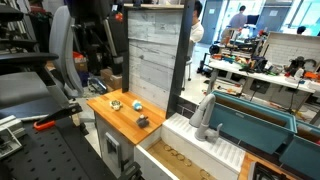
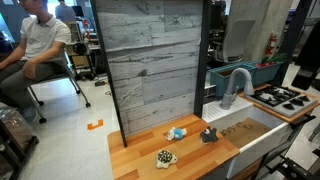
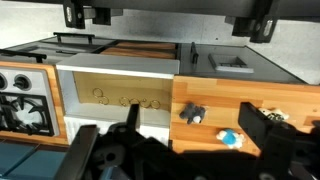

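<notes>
My gripper hangs above the counter. In the wrist view its dark fingers (image 3: pixel 122 145) stand wide apart, with only the scene below visible between them. On the wooden counter (image 2: pixel 135 157) sit three small toys: a grey one (image 2: pixel 208 134) near the basin, a blue-and-white one (image 2: pixel 176 133) towards the back panel, and a pale, dark-spotted one (image 2: pixel 165 158) at the front. From the wrist view, the grey toy (image 3: pixel 193 113) lies between the fingers' sides but well below them; the blue-and-white toy (image 3: pixel 230 138) is to its right.
A white basin (image 1: pixel 229 158) with several gold rings adjoins the counter, a grey faucet (image 1: pixel 203 118) behind it. Beyond is a stove (image 3: pixel 25 108). A tall grey panel (image 2: pixel 160 70) backs the counter. Bare wood surrounds the toys.
</notes>
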